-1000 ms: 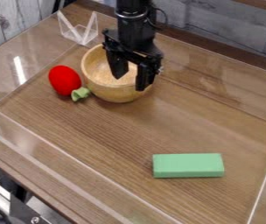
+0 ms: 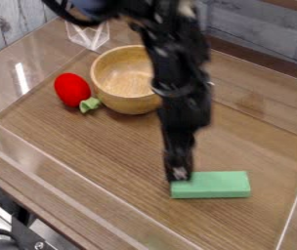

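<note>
My black gripper (image 2: 182, 168) hangs low over the wooden table, just left of and above a light green rectangular block (image 2: 211, 185). It is blurred, so whether it is open or shut is unclear. A wooden bowl (image 2: 117, 75) sits at the upper middle, partly behind the arm, with a red object with a green tip (image 2: 73, 90) to its left.
A clear plastic object (image 2: 89, 31) stands at the back left. The table (image 2: 60, 176) is clear at the left front and on the right side around the block.
My gripper has moved down and toward the front, from over the bowl to beside the green block. The objects on the table look unmoved.
</note>
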